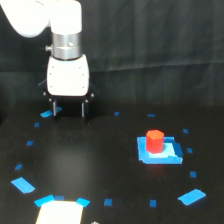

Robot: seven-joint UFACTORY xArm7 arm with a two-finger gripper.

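A red block [154, 141] with an angular outline rests in or on a small blue tray [160, 159] with a whitish inside, right of centre in the camera view. My gripper [69, 110] hangs at the upper left, pointing down, well to the left of the tray. Its two thin dark fingers stand apart, with no object visible between them. Whether the fingertips touch the table is hard to tell.
Blue tape marks lie scattered over the dark table, including a larger strip [192, 197] at the lower right. A pale object [60, 213] is cut off by the bottom edge. The table's middle is clear. A dark curtain [150, 45] hangs behind.
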